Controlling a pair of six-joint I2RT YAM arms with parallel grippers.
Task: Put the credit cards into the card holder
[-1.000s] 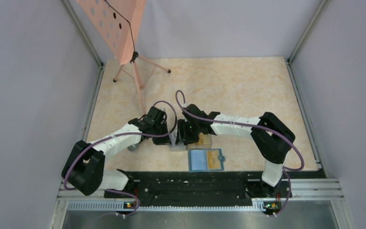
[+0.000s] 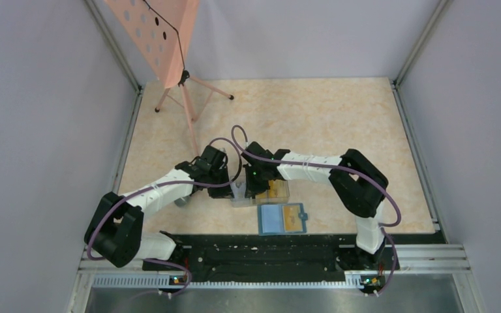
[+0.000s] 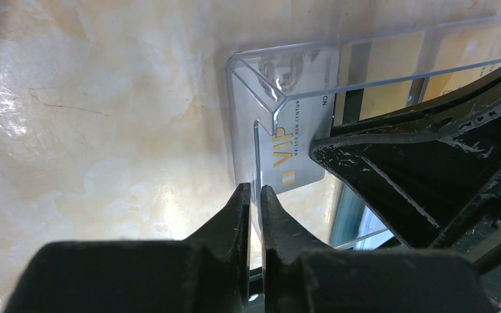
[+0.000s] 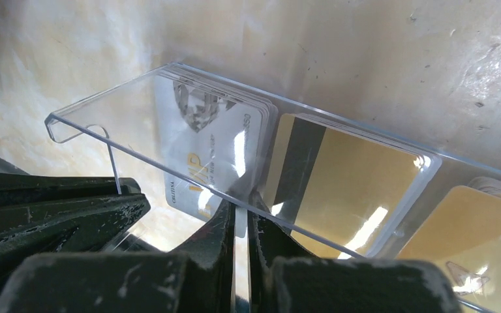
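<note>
The clear box (image 3: pixel 430 45) holds stacks of cards: silver VIP cards (image 4: pixel 218 140) at its left end, gold cards (image 4: pixel 359 182) further right. My left gripper is shut on the box's left end wall. Over the silver stack, my right gripper is shut. A pale strip shows at its fingertips by the front wall; whether a card edge sits between them I cannot tell. In front of the box lies the blue card holder (image 2: pixel 283 233), a gold card (image 2: pixel 292 219) in its right half. Its left half looks pale blue.
A pink stand (image 2: pixel 188 104) rises at the back left. Open table (image 2: pixel 313 111) lies behind the box and to its right. Both grippers are close together over the box's left end.
My right gripper and arm have moved a little to the left over the box, and the box has shifted very slightly left. The left arm and the card holder look unmoved.
</note>
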